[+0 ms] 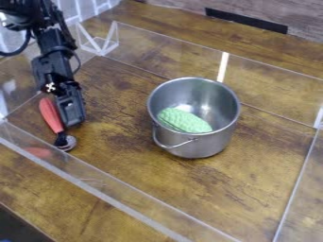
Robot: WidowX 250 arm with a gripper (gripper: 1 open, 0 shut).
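Note:
My black gripper [66,108] is low at the left, just beside a red-handled tool [51,116] with a round metal end that lies on the wooden table. The gripper looks shut, and I cannot make out anything between its fingers. To the right stands a steel pot [209,138] with a wire handle, and a green, bumpy oblong object [186,120] lies inside it.
Clear plastic walls edge the wooden table [139,189] at left, front and right. A white strip [222,66] is behind the pot. Bare wood lies between gripper and pot and in front of them.

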